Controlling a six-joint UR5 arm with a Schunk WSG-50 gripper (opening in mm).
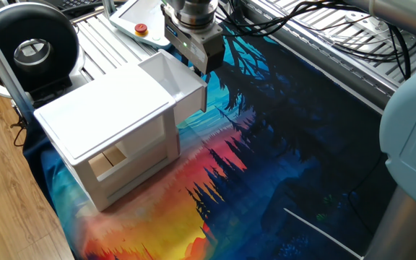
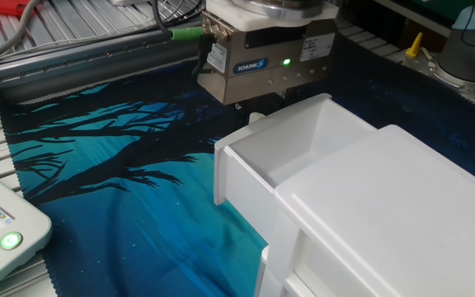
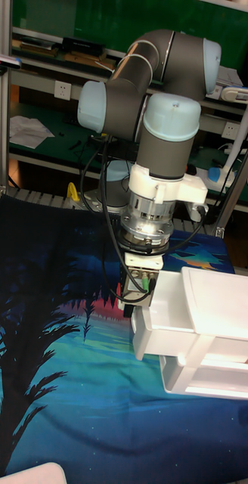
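A white drawer cabinet stands on the printed cloth, its upper drawer pulled out. That drawer looks empty where its inside shows. My gripper points down at the outer end of the open drawer, close to the drawer's front panel. In exterior view 2 the fingers are mostly hidden behind that panel and in dark shadow under the gripper body. Whether they touch the panel or its handle, and how far apart they are, I cannot tell.
The dark patterned cloth is clear beside the cabinet. A teach pendant with a red stop button lies behind it. Cables hang near the arm, and a metal rail runs along the cloth's edge.
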